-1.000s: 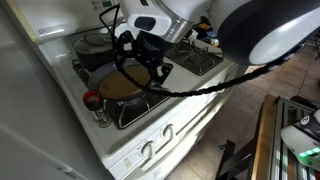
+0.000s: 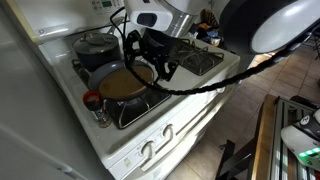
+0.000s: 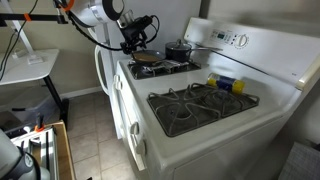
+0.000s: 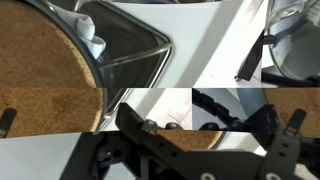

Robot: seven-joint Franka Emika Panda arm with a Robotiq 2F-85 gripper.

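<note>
A dark-rimmed pan with a brown inside (image 2: pixel 122 84) sits on the stove's left burners. My gripper (image 3: pixel 141 38) hangs just above this pan (image 3: pixel 149 57), apparently apart from it, with its fingers open. From exterior view 1, the arm and its black cable cover part of the gripper. The wrist view is broken into mismatched bands; the brown pan surface (image 4: pixel 35 55) and its dark rim fill the left, and black gripper parts show lower down. I see nothing held.
A lidded dark pot (image 3: pixel 180 50) stands behind the pan. A red-topped jar (image 2: pixel 92 101) is at the stove's left edge. One yellow and blue container (image 3: pixel 225 83) lies behind the empty near burners (image 3: pixel 190 110). Open floor lies in front of the stove.
In exterior view 1 the arm and gripper have shifted a little to the right, and the cable has swung with them. Pan, pot and jar stay where they were.
</note>
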